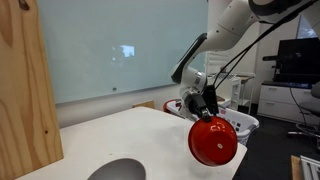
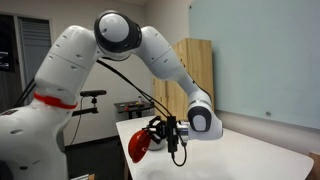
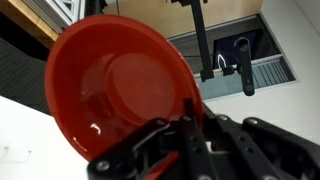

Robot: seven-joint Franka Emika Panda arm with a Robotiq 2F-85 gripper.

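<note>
A red bowl (image 1: 213, 142) hangs at the near right part of the white table, tipped steeply on its side. My gripper (image 1: 206, 117) is shut on its upper rim. The wrist view has the red bowl (image 3: 125, 85) filling much of its left and middle, with the dark fingers (image 3: 190, 150) against its lower right edge. From the other side, exterior view 2 shows the bowl (image 2: 139, 146) below and left of the gripper's cables. Whether the bowl's lower edge touches the table cannot be made out.
A grey bowl (image 1: 118, 170) sits on the white table (image 1: 95, 137) at the front left. Beyond the table's right edge stands a white basket (image 1: 240, 121). A wooden post (image 1: 30, 80) rises at the left. Bare tabletop lies between the two bowls.
</note>
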